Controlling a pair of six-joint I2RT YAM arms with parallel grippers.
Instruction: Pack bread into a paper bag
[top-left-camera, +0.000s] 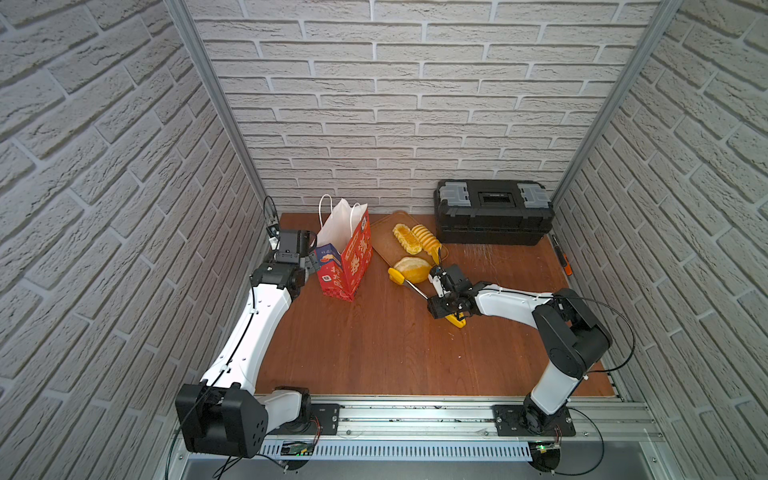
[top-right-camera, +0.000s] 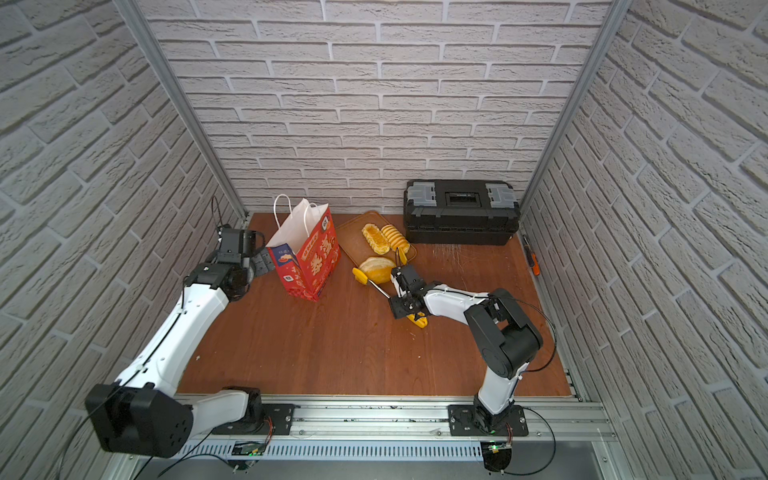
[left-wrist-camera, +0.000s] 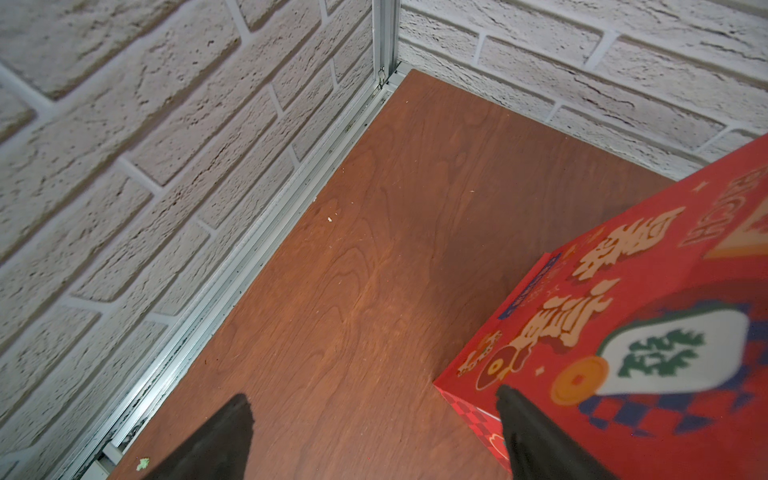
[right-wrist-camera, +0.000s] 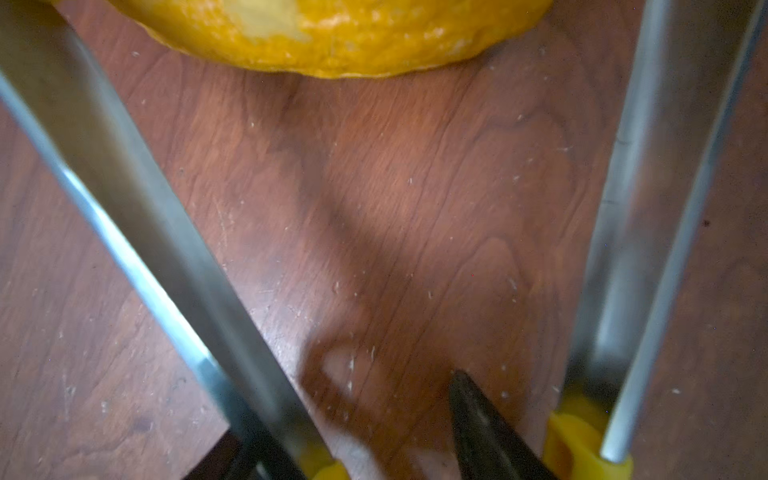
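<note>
A red printed paper bag (top-left-camera: 357, 254) with white handles stands upright at the back left, its top open. Beside its left face, my left gripper is open; one finger (left-wrist-camera: 532, 436) overlaps the bag's lower corner in the left wrist view. Yellow-tipped tongs (right-wrist-camera: 152, 192) lie spread on the table by the bread. My right gripper stands open low over them, with the tongs' left arm passing between its fingers. An oval loaf (top-left-camera: 413, 267), a golden bread (top-left-camera: 406, 238) and a striped bread (top-left-camera: 426, 237) are grouped by the board.
A wooden board (top-left-camera: 385, 241) lies under part of the bread. Behind it to the right stands a black toolbox (top-left-camera: 494, 214). An orange-and-black tool (top-left-camera: 565, 260) lies near the right wall. The front middle of the table (top-left-camera: 360, 352) is clear.
</note>
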